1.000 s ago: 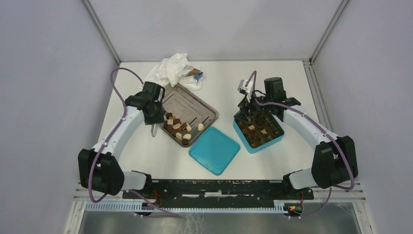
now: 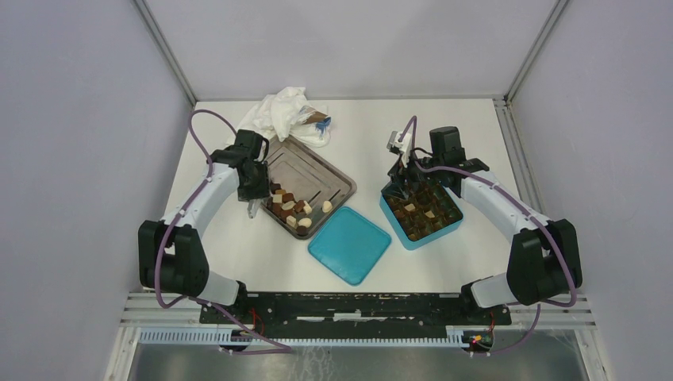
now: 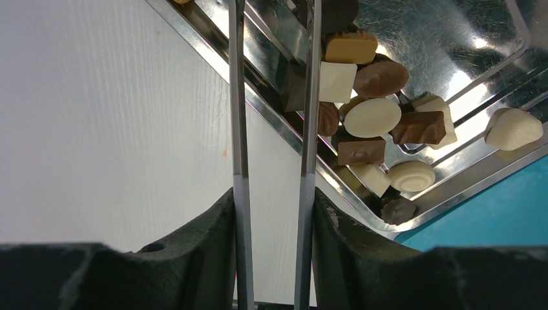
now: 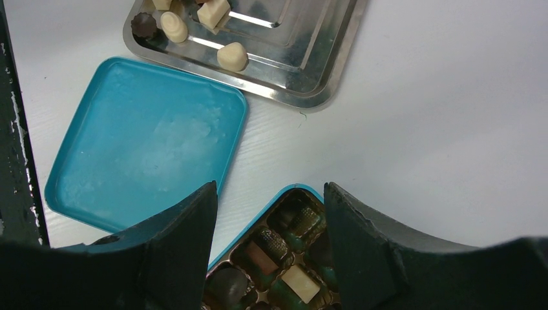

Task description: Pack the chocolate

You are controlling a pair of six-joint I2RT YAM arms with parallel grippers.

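Note:
Assorted chocolates [image 3: 372, 117] lie on a metal tray [image 2: 347, 182], mostly crowded at its near corner in the top view. My left gripper is shut on metal tongs [image 3: 240, 123], whose two long arms stand apart and reach over the tray's left edge. The tong tips run out of the left wrist view, so their contact cannot be seen. At the right, the blue box [image 2: 417, 244] holds a brown compartment insert; a pale chocolate [image 4: 300, 283] and several others sit in it. My right gripper is open above the box, nothing between its fingers.
A flat blue lid [image 2: 349, 245] lies between tray and box. Behind the tray is a crumpled white bag [image 2: 280, 113]. Bare table shows at the back, between the tray and the right arm.
The left arm's elbow has swung to the right, and its gripper with the tongs has shifted slightly right. The right arm, tray and box look unmoved.

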